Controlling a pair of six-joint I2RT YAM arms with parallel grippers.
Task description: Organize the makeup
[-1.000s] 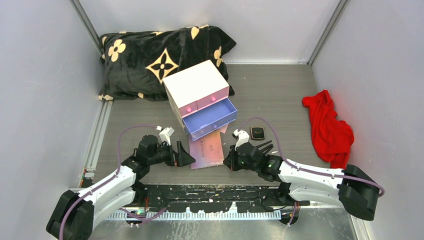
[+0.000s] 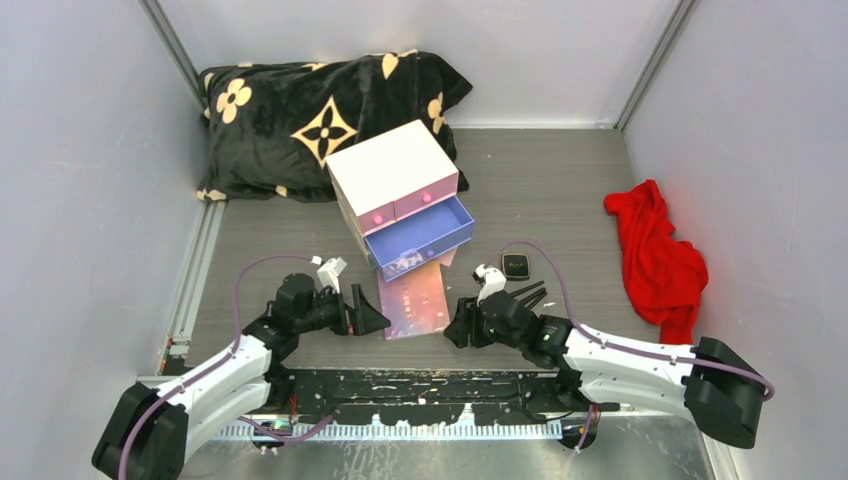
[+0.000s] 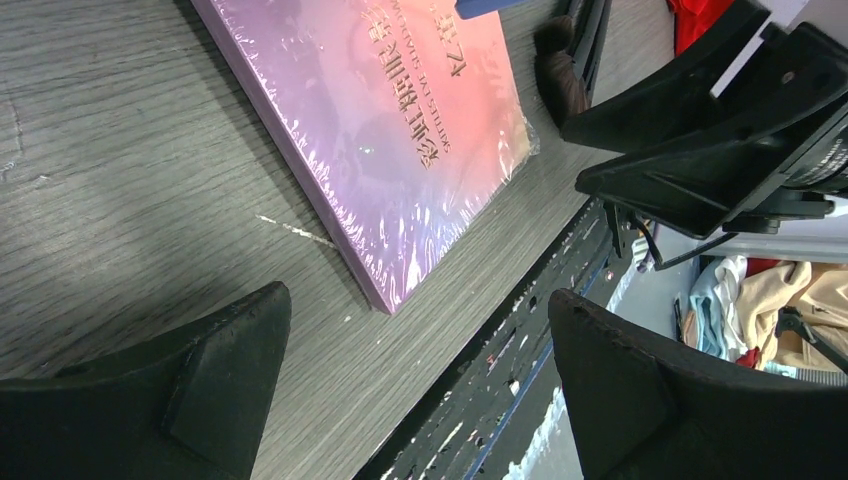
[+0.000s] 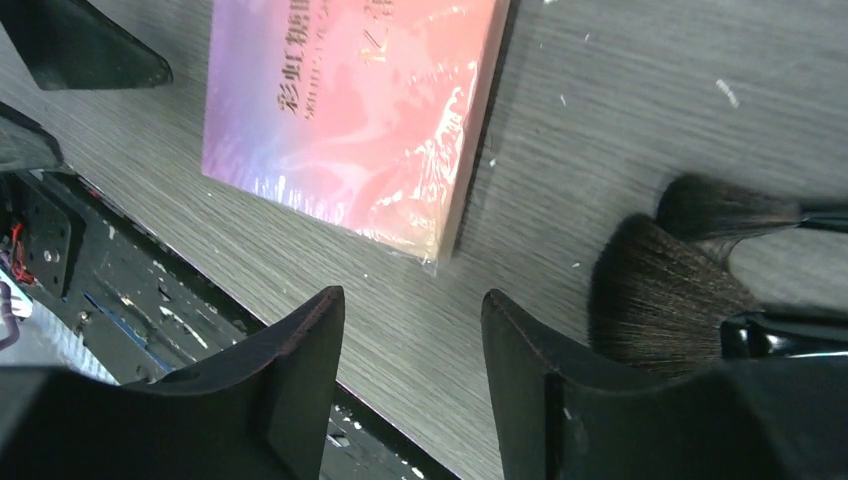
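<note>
A pink-purple palette in clear wrap (image 2: pixel 413 305) (image 3: pixel 370 130) (image 4: pixel 340 120) lies flat before the white-and-pink drawer box (image 2: pixel 390 165), whose blue lower drawer (image 2: pixel 420 240) is pulled out. My left gripper (image 2: pixel 365 318) stands open left of the palette, nothing between its fingers. My right gripper (image 2: pixel 463 325) is open at the palette's right end, with bare table between its fingers. Dark brushes (image 4: pixel 665 290) lie beside it on the right, and a small dark square compact (image 2: pixel 515 266) sits behind them.
A black patterned pillow (image 2: pixel 260 130) lies behind the box. A red cloth (image 2: pixel 655 260) lies by the right wall. The table right of the box and behind the compact is clear.
My right gripper has moved slightly toward the table's front edge, and its fingers have spread. The left arm and palette are nearly unchanged.
</note>
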